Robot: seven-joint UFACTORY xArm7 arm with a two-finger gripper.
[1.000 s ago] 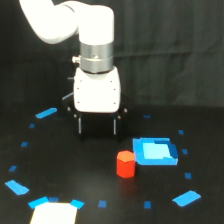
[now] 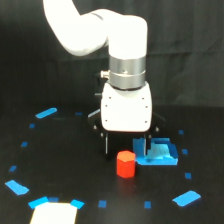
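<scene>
My white arm reaches down from the top centre, and its gripper (image 2: 127,142) hangs over the table with two dark fingers apart, open, with nothing seen between them. Just below it a red hexagonal block (image 2: 126,166) stands on the dark surface. To the right, a blue tray (image 2: 169,159) with a lighter inside sits partly behind the gripper.
The dark table (image 2: 70,165) carries several small blue tape marks around the work area. A pale object (image 2: 53,213) lies at the bottom left edge. The left side of the table is mostly clear.
The gripper has moved right and lower, from left of the red block to just above it, now partly covering the blue tray. The block looks unmoved.
</scene>
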